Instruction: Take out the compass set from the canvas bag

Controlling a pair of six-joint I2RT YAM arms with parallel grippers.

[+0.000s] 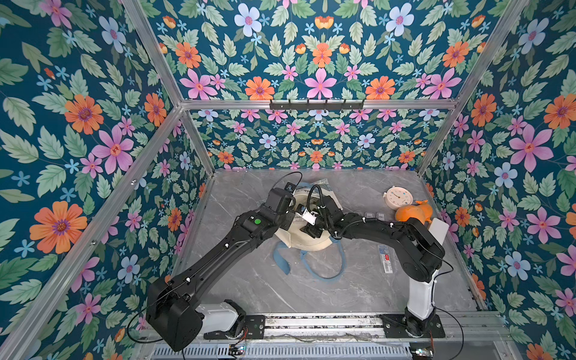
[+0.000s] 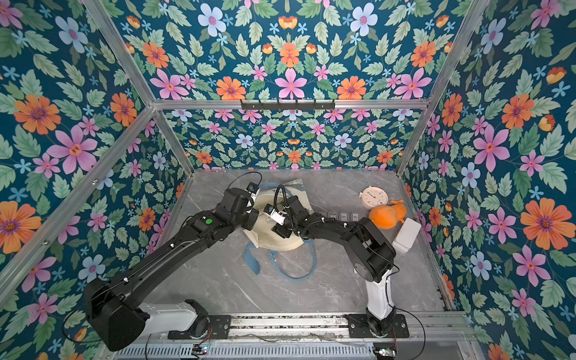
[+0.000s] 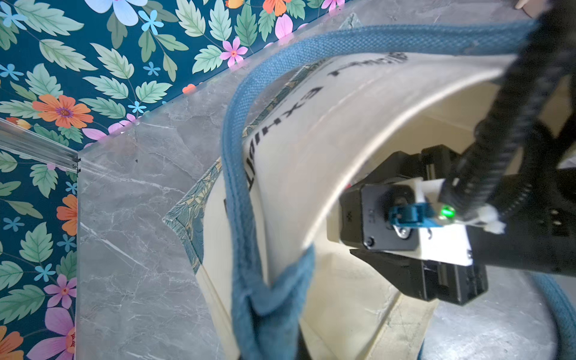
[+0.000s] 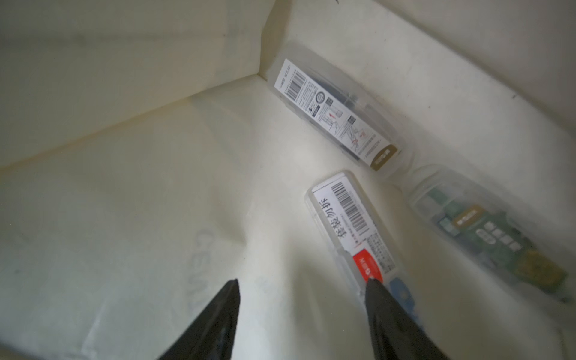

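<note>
The cream canvas bag [image 1: 309,240] with blue straps lies open-mouthed mid-table. Inside, in the right wrist view, are a slim clear case with a red-and-white label [image 4: 354,225], a clear box with a diagram label [image 4: 339,117] and a clear box with green contents [image 4: 498,234]. Which is the compass set, I cannot tell. My right gripper reaches into the bag, part open and empty; its right finger [image 4: 390,324] overlaps the red-labelled case's near end. At the bag's left rim, my left gripper [image 2: 255,217] appears shut on the cloth; its fingertips are mostly hidden.
On the right stand a round clock [image 2: 373,196], an orange plush [image 2: 387,214] and a white box [image 2: 407,234]. Small packs [image 2: 343,216] lie right of the bag, partly under the right arm. A blue strap [image 1: 337,274] loops in front. The front-left table is clear.
</note>
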